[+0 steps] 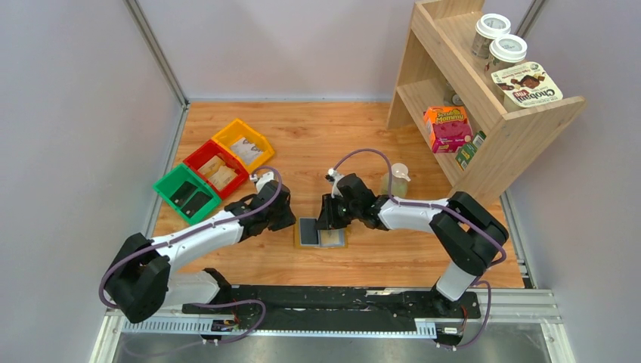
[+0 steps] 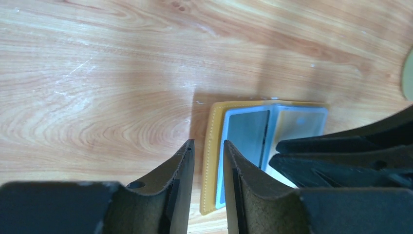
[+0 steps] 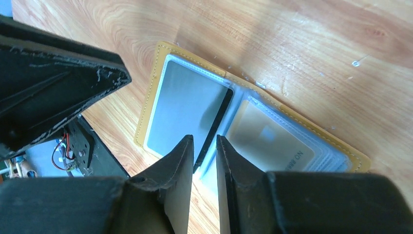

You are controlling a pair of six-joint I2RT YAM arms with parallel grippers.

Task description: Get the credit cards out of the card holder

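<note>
The card holder (image 1: 308, 247) lies opened flat on the table's front middle, tan-edged with clear sleeves. In the right wrist view, one sleeve shows a blue-grey panel (image 3: 182, 109) and the other a pale card (image 3: 270, 139). My right gripper hangs over the holder near its spine, part open, nothing seen between its fingers. My left gripper stands open above the holder's left edge and holds nothing. The right gripper's dark finger (image 2: 341, 151) covers part of the holder in the left wrist view.
Green (image 1: 175, 180), red (image 1: 198, 156) and yellow (image 1: 263, 155) trays with cards inside stand at the back left. A small jar (image 1: 397, 181) is behind the right arm. A wooden shelf (image 1: 495, 162) fills the right rear. The table's back middle is clear.
</note>
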